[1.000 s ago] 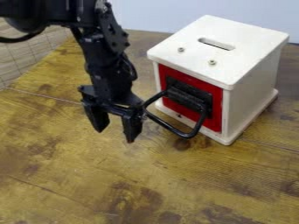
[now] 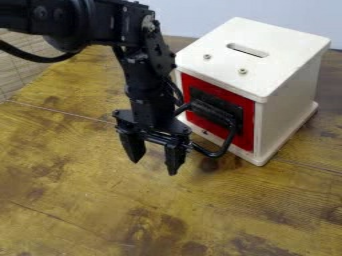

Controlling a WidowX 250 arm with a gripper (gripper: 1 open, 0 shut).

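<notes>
A white wooden box (image 2: 290, 90) with a slot and two knobs on top stands at the right. Its red front panel (image 2: 249, 120) carries a black part with a looped black handle (image 2: 223, 149) that sticks out toward the left. My black gripper (image 2: 154, 152) hangs left of the box, beside the handle's outer end, with its two fingers spread open and pointing down at the table. Whether it touches the handle cannot be told.
The wooden table (image 2: 107, 205) is mostly clear in front and to the left. A thin string crosses its left part. A tiled surface shows at the upper left beyond the table.
My arm and gripper have moved a little to the right and down, closer to the handle's end. The box shows no visible movement.
</notes>
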